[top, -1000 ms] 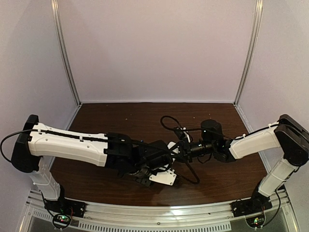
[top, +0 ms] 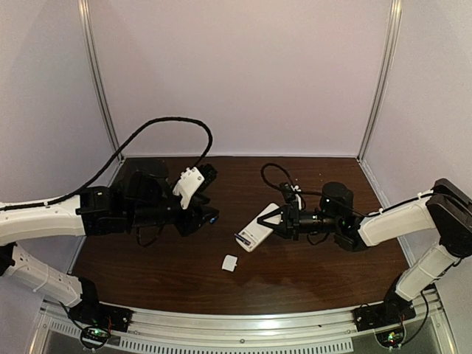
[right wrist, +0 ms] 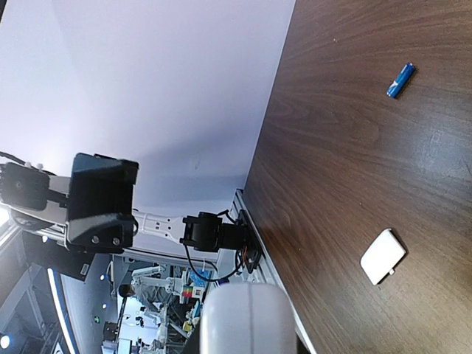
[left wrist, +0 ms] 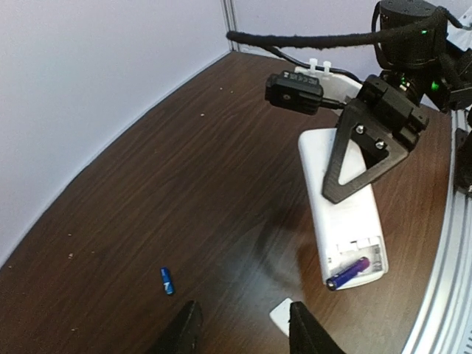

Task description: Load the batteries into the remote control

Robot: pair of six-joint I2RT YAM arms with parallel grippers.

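Observation:
My right gripper (top: 274, 221) is shut on the white remote control (left wrist: 332, 221), holding it tilted above the table. Its battery compartment is open at the lower end, with a blue-purple battery (left wrist: 347, 273) lying crosswise in it; whether it is seated I cannot tell. A second blue battery (right wrist: 400, 80) lies on the table. My left gripper hangs above the table left of the remote, open, with nothing visible between its fingers. The small white cover (top: 229, 262) lies on the table below the remote.
The dark wooden table (top: 169, 273) is mostly clear. Pale walls enclose it at the back and sides, and a metal rail runs along the front edge.
My left arm has pulled back from the remote, up and to the left, uncovering the compartment and the cover. My right gripper with the remote has shifted only slightly.

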